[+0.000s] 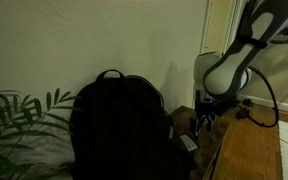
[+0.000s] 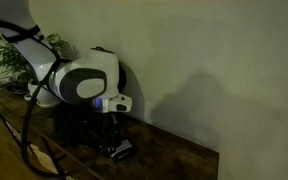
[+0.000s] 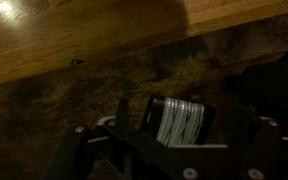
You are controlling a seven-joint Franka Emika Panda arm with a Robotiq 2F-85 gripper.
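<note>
A small dark-framed object (image 3: pixel 179 122) with a pale, finely ribbed face lies on the dark brown wooden surface. In exterior view 1 the object (image 1: pixel 189 143) shows as a light patch beside the black backpack. My gripper is open above it, the dark fingers on either side of the ribbed face in the wrist view. From exterior view 2, the gripper (image 2: pixel 106 138) hangs just over the object (image 2: pixel 121 150). Poor light hides whether the fingertips touch it; nothing is held.
The black backpack (image 1: pixel 124 125) leans against the wall, close to the gripper. A leafy plant (image 1: pixel 19 130) stands at the far left. A lighter wooden floor lies beyond the dark surface, which is bare toward the right in exterior view 2 (image 2: pixel 179 155).
</note>
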